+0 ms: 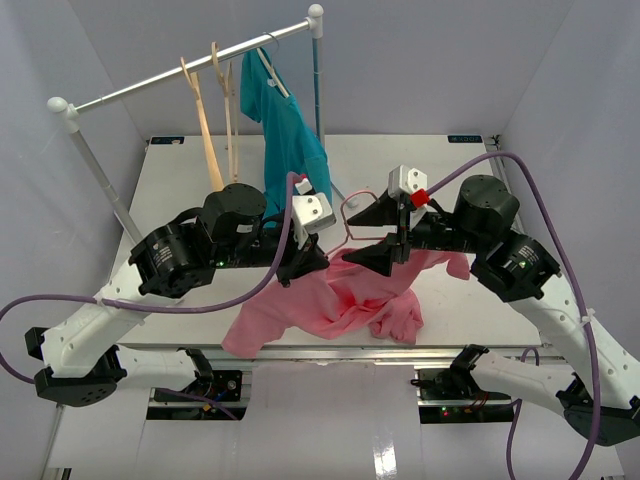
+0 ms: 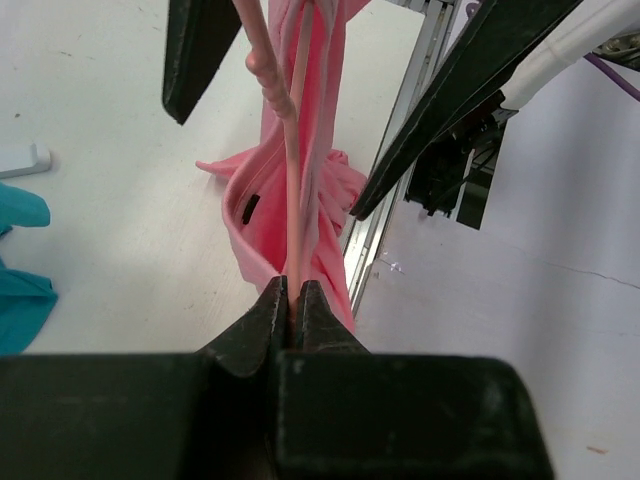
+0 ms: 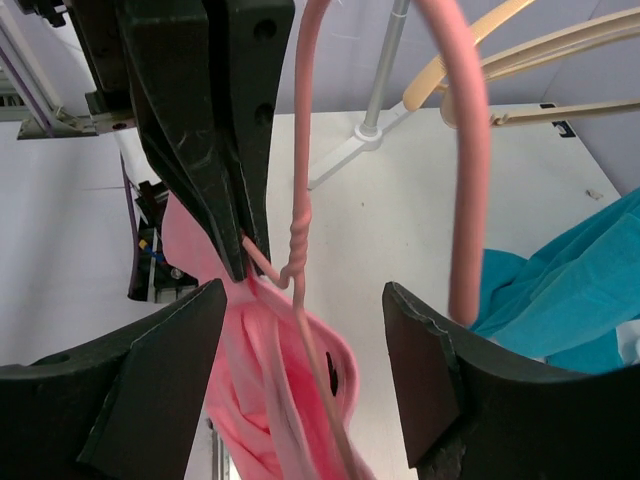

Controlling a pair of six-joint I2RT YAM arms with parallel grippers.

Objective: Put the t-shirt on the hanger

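Note:
A pink hanger (image 1: 346, 222) is held up between the grippers, with the pink t-shirt (image 1: 330, 305) draped below it, partly lying on the white table (image 1: 470, 310). My left gripper is shut on the hanger's bar, which runs upward through the shirt's collar area in the left wrist view. My right gripper stands open around the hanger near its twisted neck (image 3: 298, 240), with the hook close in front of the camera. In the right wrist view the other gripper's black fingers rise behind the hanger at upper left.
A white rail (image 1: 250, 45) at the back left carries a teal shirt (image 1: 290, 140) and wooden hangers (image 1: 208, 150). The table's front edge lies just below the pink shirt. The table's back right is clear.

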